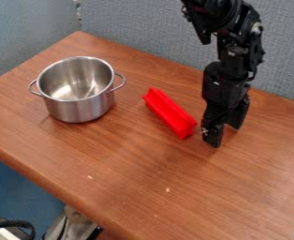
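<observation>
A steel pot (76, 98) with two side handles stands on the left of the wooden table (137, 187). Right of it lies a long red block (171, 114), angled from back left to front right. My black gripper (221, 131) hangs low at the table surface, just right of the block's front end and apart from it. The view is too small and dark to tell whether its fingers are open or shut.
Grey padded walls border the table at the back and left. The front and right of the table are clear. Cables and some hardware show below the table at the lower left.
</observation>
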